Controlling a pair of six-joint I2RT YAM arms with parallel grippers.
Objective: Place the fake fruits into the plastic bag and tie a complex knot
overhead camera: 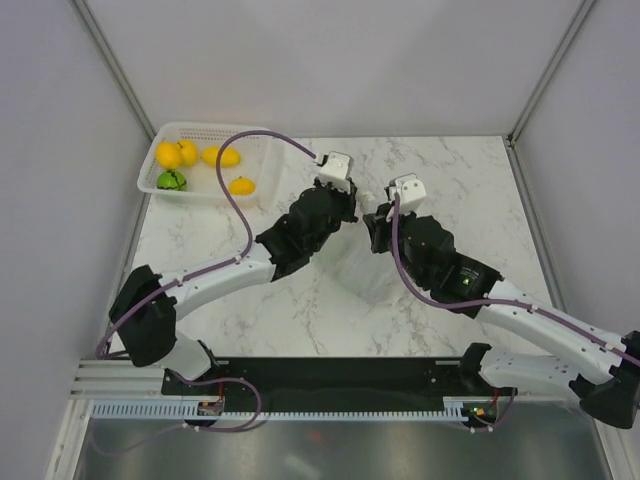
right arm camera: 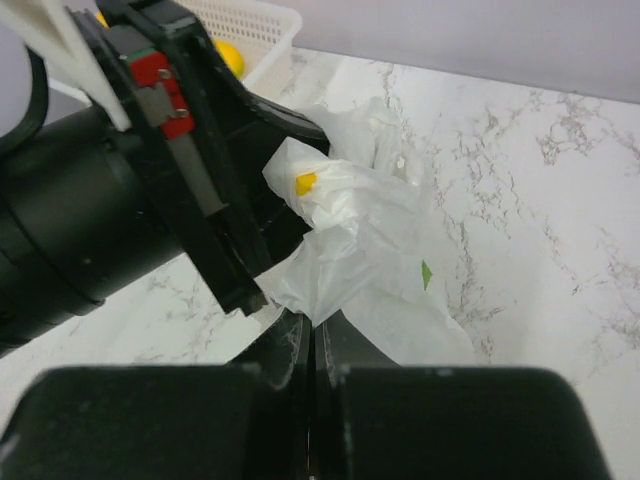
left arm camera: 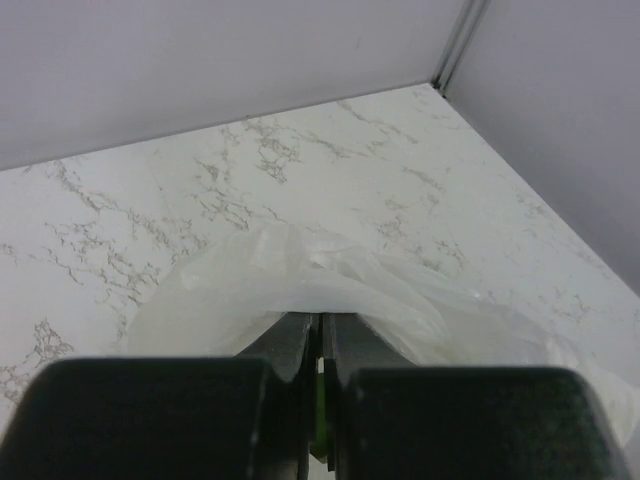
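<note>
A crumpled translucent plastic bag (overhead camera: 365, 265) hangs between my two grippers at the centre; a patch of yellow and a green edge show through it in the right wrist view. My left gripper is shut at the bag, whose folds lie over its fingertips (left arm camera: 290, 340). My right gripper is also shut, with bag plastic (right arm camera: 330, 270) at its tips. Whether plastic is pinched in either is hard to tell. The left gripper's body fills the upper left of the right wrist view, close beside the bag.
A white basket (overhead camera: 205, 190) at the back left holds several yellow fruits and a green one (overhead camera: 171, 180). The marble tabletop (overhead camera: 470, 170) is clear at the back right and at the left below the basket.
</note>
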